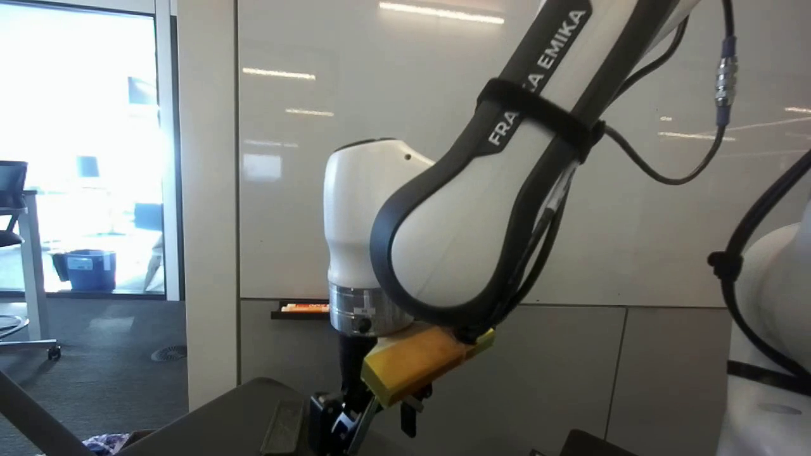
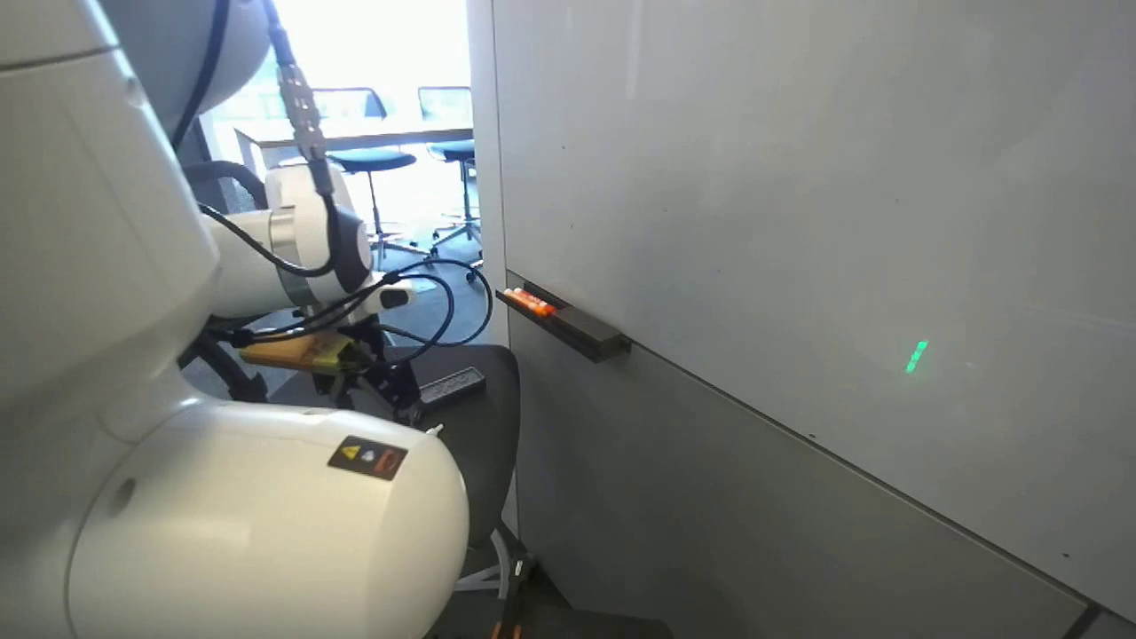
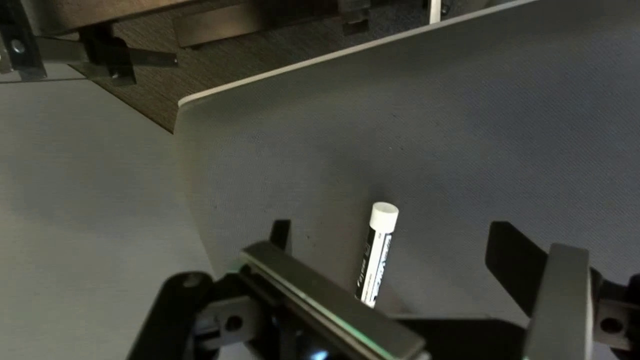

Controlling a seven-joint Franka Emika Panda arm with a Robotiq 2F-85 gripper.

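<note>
A white-capped marker with a black and white barrel lies on the dark grey seat in the wrist view. My gripper is open above the seat, with nothing held. Its left finger covers the marker's lower end; the right finger is well off to the right. From the exterior views, the gripper hangs low at the seat, its fingers partly lost against dark surfaces. A green stroke shows on the whiteboard.
A ledge on the wall carries orange markers and a dark block. Another dark oblong block rests on the seat near the gripper. The wall closes off one side of the seat.
</note>
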